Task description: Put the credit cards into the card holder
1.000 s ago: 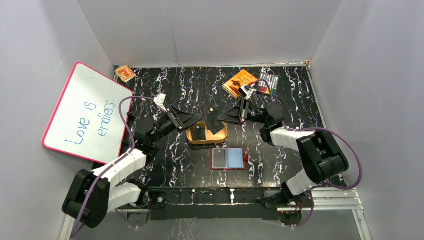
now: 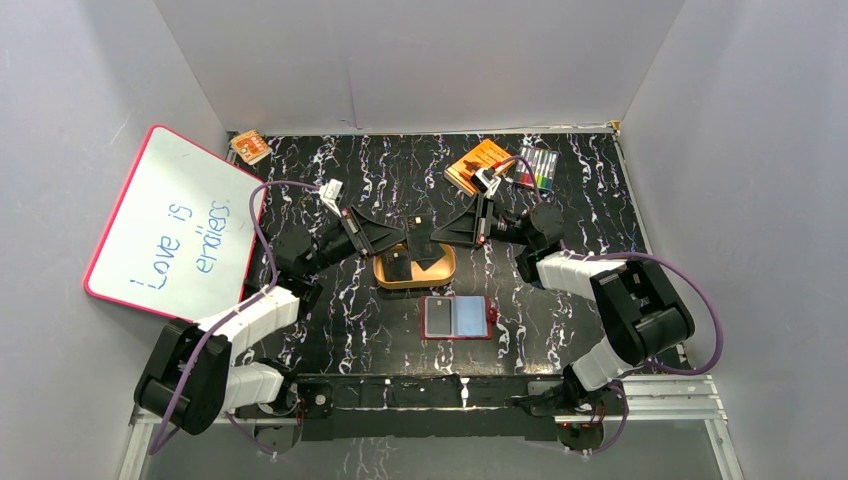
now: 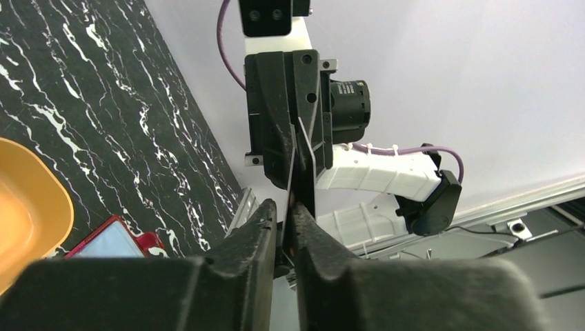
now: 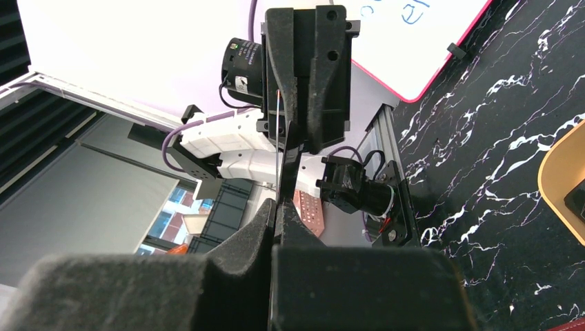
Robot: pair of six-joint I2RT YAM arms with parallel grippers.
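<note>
A black card point(image 2: 421, 236) with a small gold chip hangs between my two grippers, above the yellow tray. My right gripper point(image 2: 432, 238) is shut on it; in the right wrist view the thin card point(image 4: 278, 152) rises edge-on from the fingertips. My left gripper point(image 2: 404, 243) has its tips at the card's left side; whether they clasp it cannot be told. The red-edged card holder point(image 2: 489, 330) lies open on the table in front, with a dark grey card point(image 2: 438, 316) in its left side and a pale blue right side.
The yellow tray point(image 2: 407, 285), with another black card point(image 2: 397, 265) in it, stands under the grippers. An orange book point(image 2: 470, 169) and coloured pens point(image 2: 541, 163) lie at the back right. A whiteboard point(image 2: 180, 230) is at the left.
My left gripper has shifted slightly right, up to the card.
</note>
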